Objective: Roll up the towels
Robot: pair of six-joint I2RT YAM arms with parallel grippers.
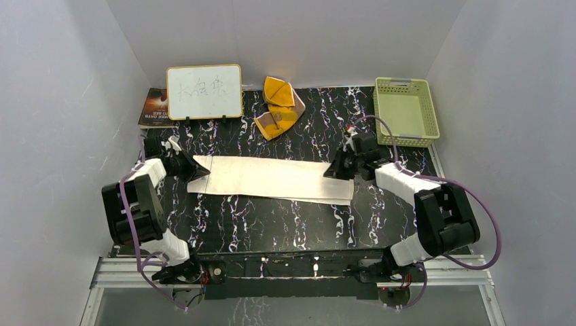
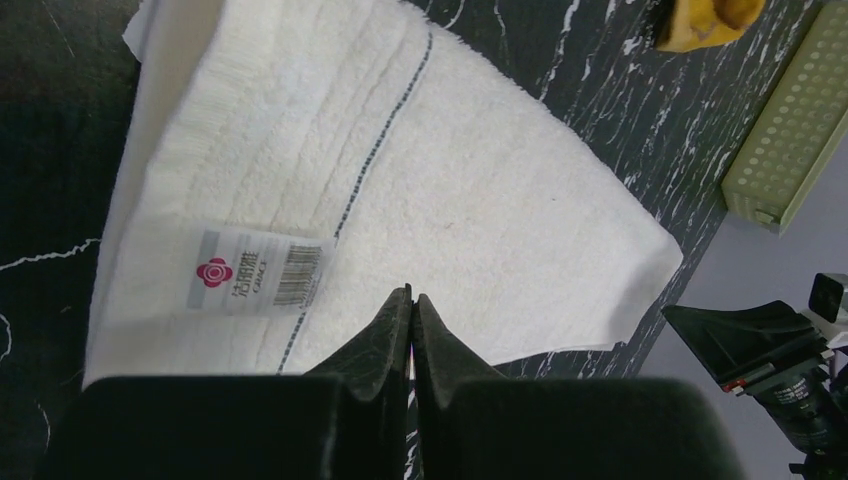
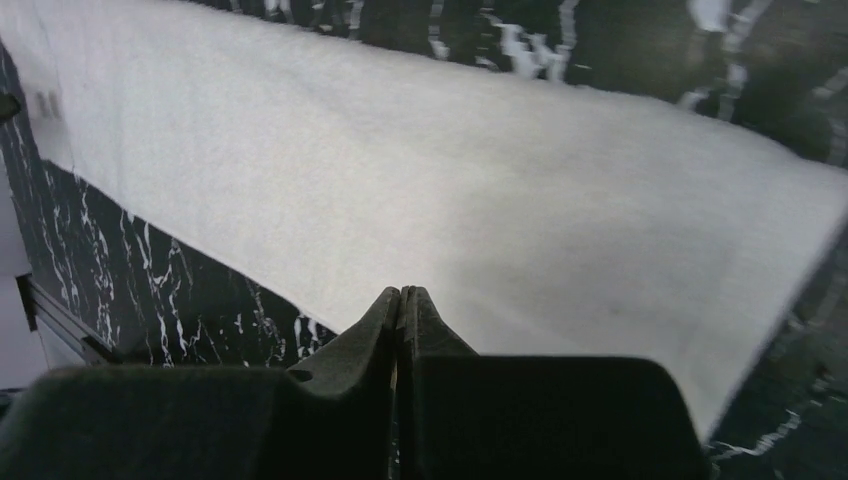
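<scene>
A cream-white towel [image 1: 265, 178], folded into a long strip, lies flat across the middle of the table. At its left end, the left wrist view shows a dark stitched line and a paper label [image 2: 262, 270]. Over that end my left gripper [image 1: 206, 174] is shut, its fingertips together with nothing visible between them. My right gripper [image 1: 327, 174] is shut too, above the towel's right end, and nothing shows between its fingertips. In the right wrist view the towel [image 3: 420, 180] looks smooth beneath the fingers. A yellow and brown towel [image 1: 280, 109] lies crumpled at the back.
At the back right stands an empty green basket [image 1: 432, 112]. A whiteboard [image 1: 204, 92] and a dark book [image 1: 155, 109] occupy the back left. Bare marble table [image 1: 285, 227] runs along the front of the towel.
</scene>
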